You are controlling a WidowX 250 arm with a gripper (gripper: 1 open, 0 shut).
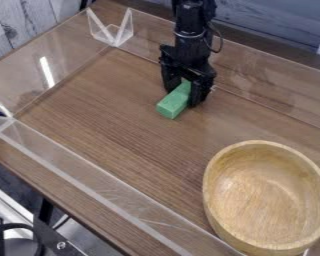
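A black robot arm reaches down from the top centre to the wooden table. Its gripper is low over a green block, which lies angled on the wood, its upper end among the black fingers. Whether the fingers are closed on the block cannot be told.
A large pale round bowl fills the lower right. A clear plastic object stands at the upper left. Black cables and parts lie at the lower left corner. The middle and left of the table are largely bare.
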